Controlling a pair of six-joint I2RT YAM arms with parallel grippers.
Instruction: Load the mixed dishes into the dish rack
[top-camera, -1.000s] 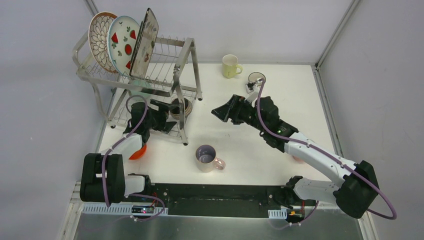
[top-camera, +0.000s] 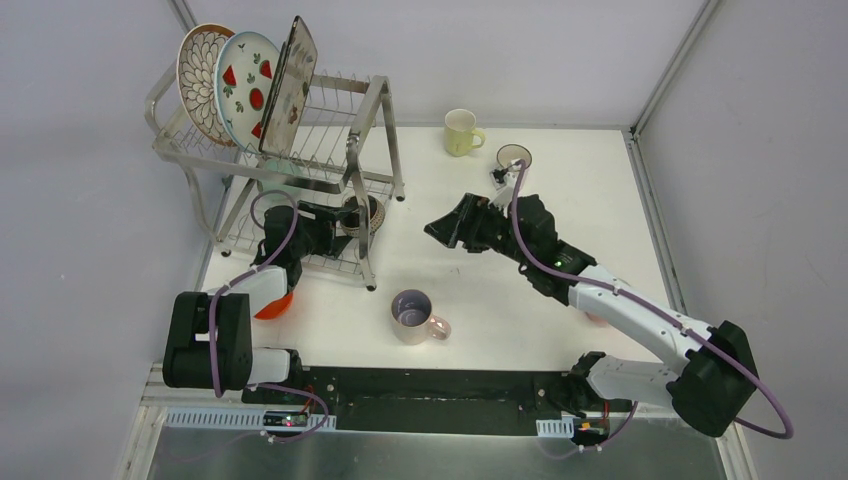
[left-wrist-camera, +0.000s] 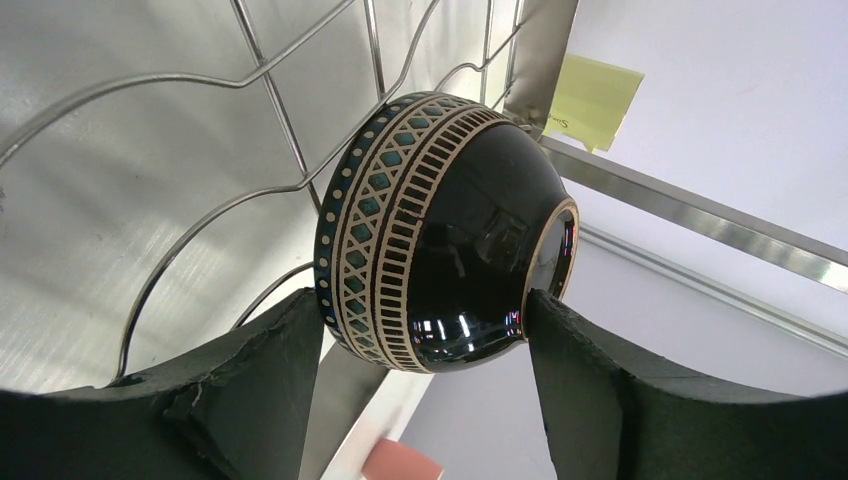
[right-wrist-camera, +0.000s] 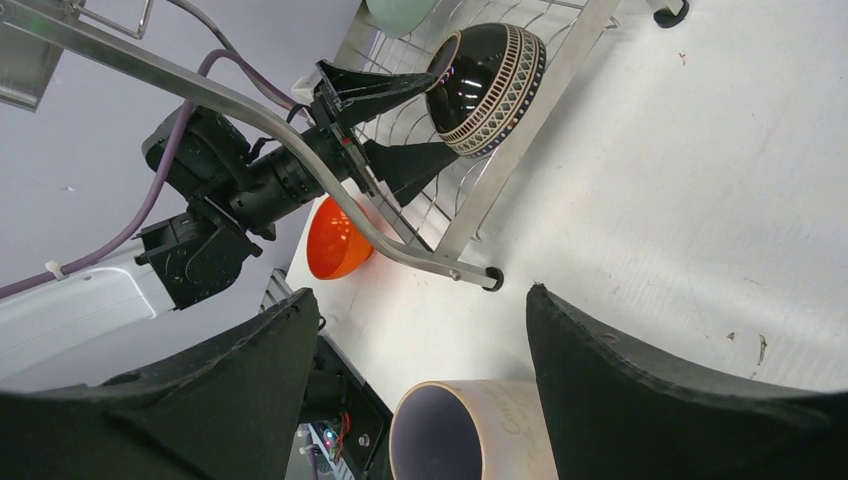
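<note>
A black bowl with a beige patterned band is upside down in the rack's lower wire tier, also seen in the right wrist view (right-wrist-camera: 472, 90). My left gripper reaches into that tier with its fingers at the bowl, part open; whether they grip it is unclear. My right gripper hangs open over the table, empty, above a pinkish mug (right-wrist-camera: 510, 430). Upright plates (top-camera: 245, 90) fill the left of the top tier, and a green dish (right-wrist-camera: 398, 12) sits in the lower tier.
An orange bowl (right-wrist-camera: 340, 235) lies by the rack's front left. A yellow mug (top-camera: 458, 130) and a small cup (top-camera: 514, 154) stand at the back. The rack's metal frame (top-camera: 375, 100) surrounds the left gripper; the table's middle right is fairly clear.
My left arm has shifted slightly toward the back and right within the rack. The right arm has barely moved.
</note>
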